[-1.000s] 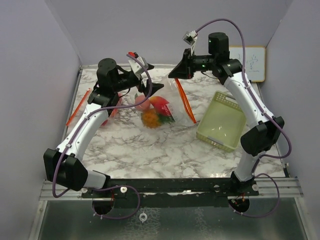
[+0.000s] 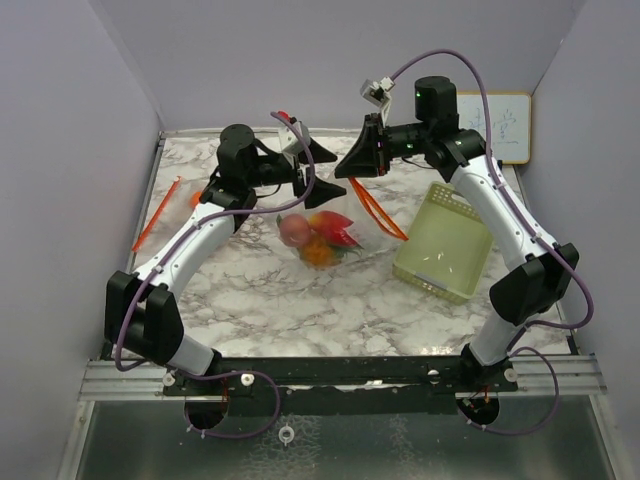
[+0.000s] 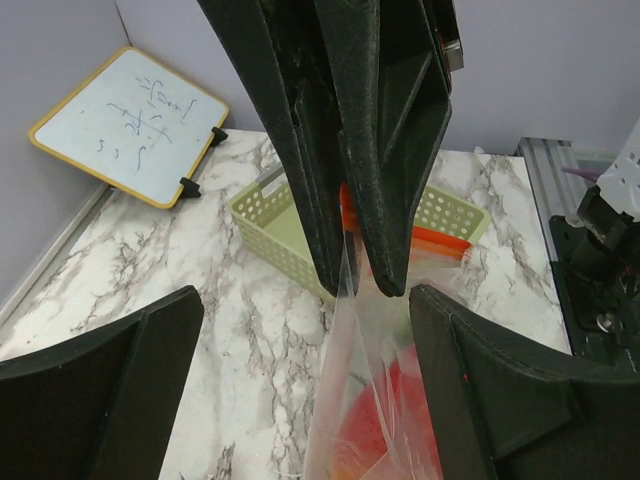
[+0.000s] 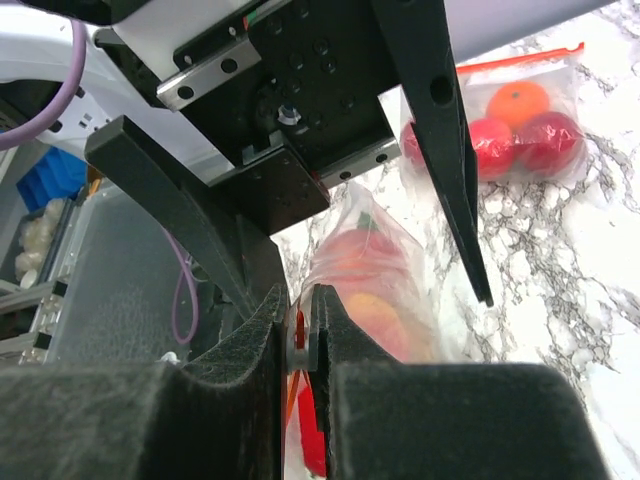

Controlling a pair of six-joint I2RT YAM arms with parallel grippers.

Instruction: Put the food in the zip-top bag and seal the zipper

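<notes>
A clear zip bag [image 2: 375, 225] with a red-orange zipper hangs from my right gripper [image 2: 354, 174], which is shut on one top corner. Inside it lie a pinkish round fruit [image 2: 295, 230], a red one [image 2: 333, 226] and an orange one [image 2: 318, 252]. In the right wrist view, the zipper end [image 4: 299, 330] sits between the shut fingers. My left gripper is open beside that corner, its fingers spread apart. In the left wrist view the bag's film [image 3: 345, 340] hangs near its right finger; whether it lies between the fingers is unclear.
An empty green basket [image 2: 445, 240] stands at the right of the marble table. Another zipped bag of fruit lies at the left, partly behind my left arm. A whiteboard [image 2: 497, 125] leans at the back right. The front of the table is clear.
My left gripper has moved right, close up to the right one. The bag has shifted slightly toward the front and right, its zipper now slanting more to the right. The right gripper has shifted only slightly.
</notes>
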